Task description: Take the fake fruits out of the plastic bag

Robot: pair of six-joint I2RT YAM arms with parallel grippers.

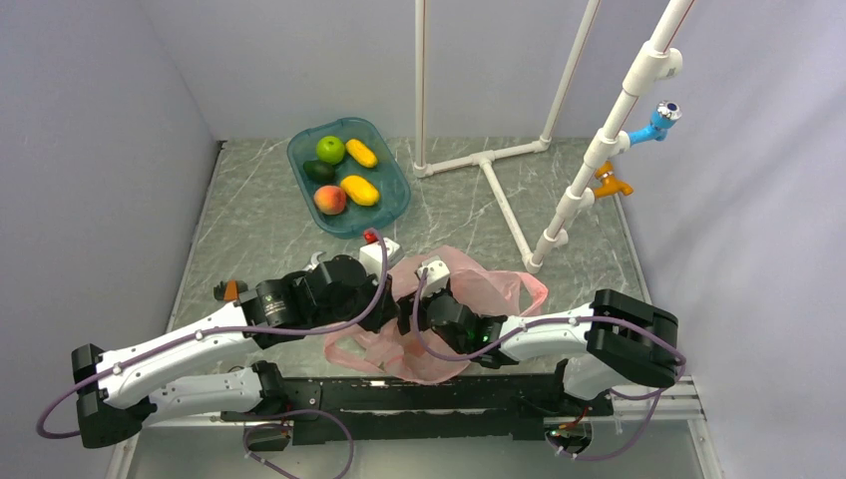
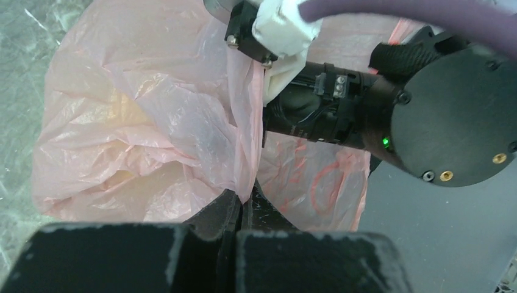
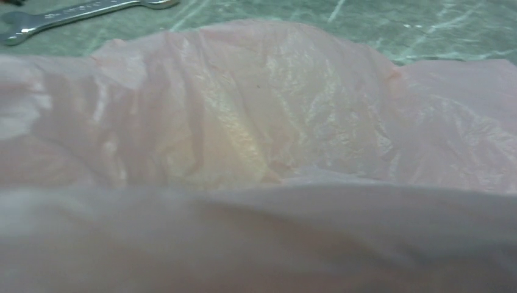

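The thin pink plastic bag [image 1: 489,291] lies crumpled on the table in front of both arms. In the left wrist view, a gathered fold of the bag [image 2: 245,146] runs down to the tips of my left gripper, which is shut on it. My right gripper [image 1: 407,313] reaches into the bag; plastic fills its wrist view, so its fingers are hidden there. A pale yellow patch [image 3: 235,143] shows faintly through the plastic, probably a fruit. The teal basket [image 1: 402,205] holds several fruits, including a green apple [image 1: 330,150] and a peach [image 1: 330,200].
White pipes [image 1: 514,215] with blue and orange taps stand at the right back. A wrench [image 3: 79,15] lies beyond the bag, and a small red thing [image 1: 371,237] is near the basket's front. Bare table [image 1: 244,200] shows left of the basket.
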